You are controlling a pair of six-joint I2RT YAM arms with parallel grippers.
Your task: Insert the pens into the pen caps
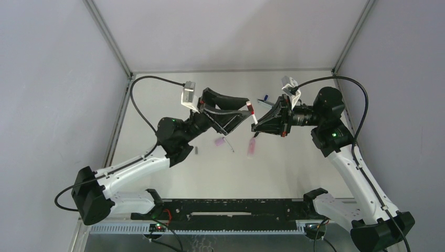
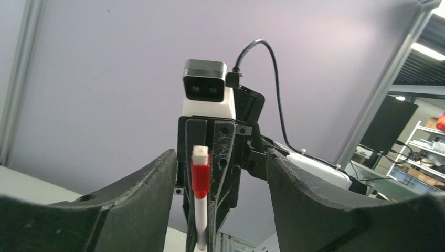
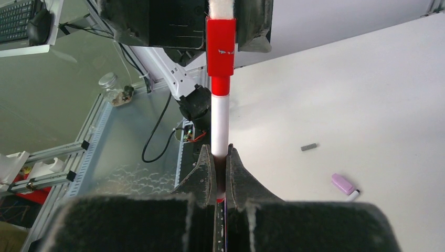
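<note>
A white marker with a red cap (image 3: 220, 47) stands upright in my right gripper, whose fingers are shut on its lower part. The cap, with a pale tip on top, is on the marker's upper end. My left gripper is open, its two fingers to either side of the capped marker but apart from it in the left wrist view; in the top view it (image 1: 239, 113) is just left of the marker.
On the white table lie a pink piece (image 1: 219, 142) with a thin white item, another pink item (image 1: 251, 147), blue and dark items (image 1: 266, 98) at the back, and a small spring (image 3: 308, 147). The left and front of the tabletop are mostly clear.
</note>
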